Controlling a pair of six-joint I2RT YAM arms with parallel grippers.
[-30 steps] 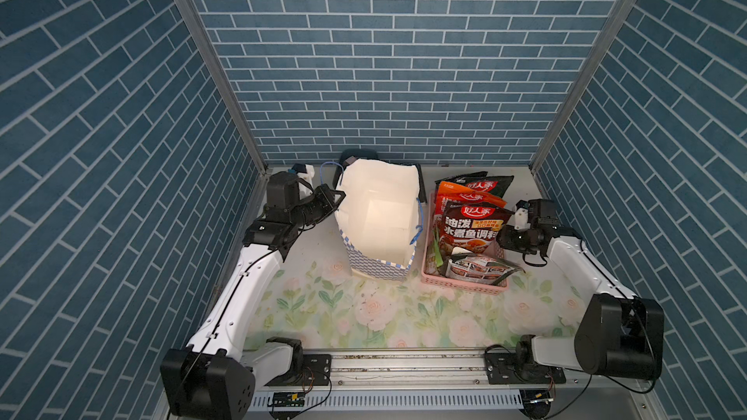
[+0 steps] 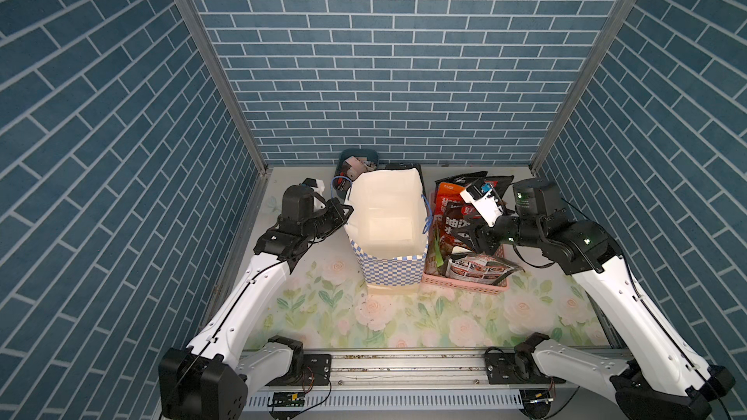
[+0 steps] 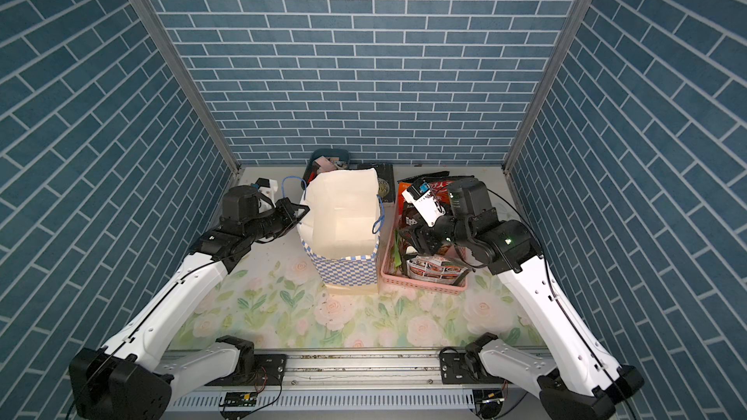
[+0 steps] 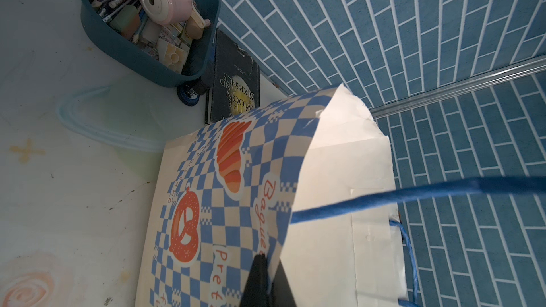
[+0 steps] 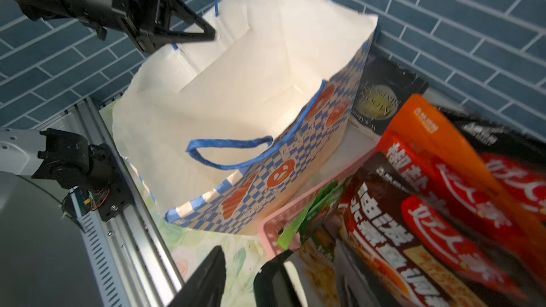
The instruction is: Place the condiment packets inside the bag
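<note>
A paper bag (image 2: 391,270) with a blue-white check and a white lining stands upright in the middle, its mouth wide and the visible interior empty. My left gripper is shut on the bag's left rim, the thin paper running between its fingers. Right of the bag, a pink basket (image 2: 464,286) holds several condiment packets: an orange-red one (image 5: 449,165), a dark one with white writing (image 5: 369,216) and a pale-printed one (image 2: 476,268) at the front. Over the basket hovers my right gripper, open, its fingers (image 5: 211,275) spread above the front packets and not closed on any.
Behind the bag are a teal bin (image 4: 159,74) of small items and a black book (image 4: 234,82). A blue cord handle (image 5: 233,156) droops at the bag's right rim. The flowered table (image 2: 373,315) is clear in front.
My right arm has risen and swung left from beside the basket to above it. The left gripper has shifted slightly right, and the bag has shifted and turned a little with it.
</note>
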